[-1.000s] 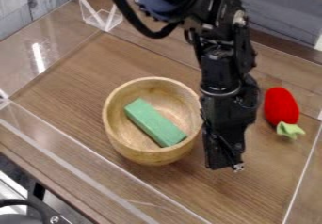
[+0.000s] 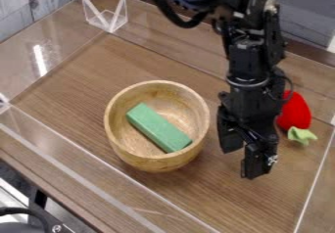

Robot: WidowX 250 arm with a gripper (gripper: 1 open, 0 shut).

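My black gripper (image 2: 246,147) is low over the wooden table (image 2: 197,200), right of a tan round bowl (image 2: 123,129), with its fingers open and nothing visible between them. A green block (image 2: 159,126) lies tilted diagonally inside the bowl. Behind the gripper at the right is a red object (image 2: 293,110), partly hidden by the arm, with a pale green piece (image 2: 301,135) beside it.
A clear plastic holder (image 2: 106,14) stands at the back left. The left and front parts of the table are clear. The arm covers much of the middle back.
The gripper has moved a little to the right and slightly up in view, closer to the red object. The bowl and its block look unchanged.
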